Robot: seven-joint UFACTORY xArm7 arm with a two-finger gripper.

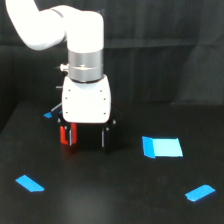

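A small red block (64,136) rests on the dark table at left of centre. Directly above the table hangs my white gripper (87,141), its dark fingers spread wide apart. The left finger overlaps the red block in this view, covering part of it. The block lies at the left side of the gap, and most of the gap looks empty. Whether the finger touches the block, or is in front of it, I cannot tell.
A light blue, box-like piece (167,147) lies to the right of the gripper. Blue tape strips mark the table at front left (30,184) and front right (200,193). Bare black surface spreads across the front, with a dark curtain (160,50) behind.
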